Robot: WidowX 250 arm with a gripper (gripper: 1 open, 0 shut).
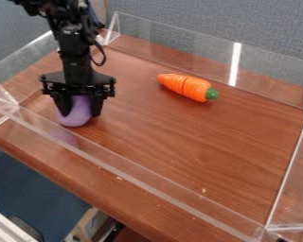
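Note:
My black gripper [76,95] is low at the left side of the wooden table, right over a purple object [75,113], probably a toy eggplant, with its fingers around the object's upper part. Whether the fingers are closed on it I cannot tell. An orange toy carrot [184,86] with a green end lies at the back right of the middle, apart from the gripper.
Clear plastic walls [235,61] surround the wooden table top [192,151]. The left wall is close beside my gripper. The middle and front right of the table are clear.

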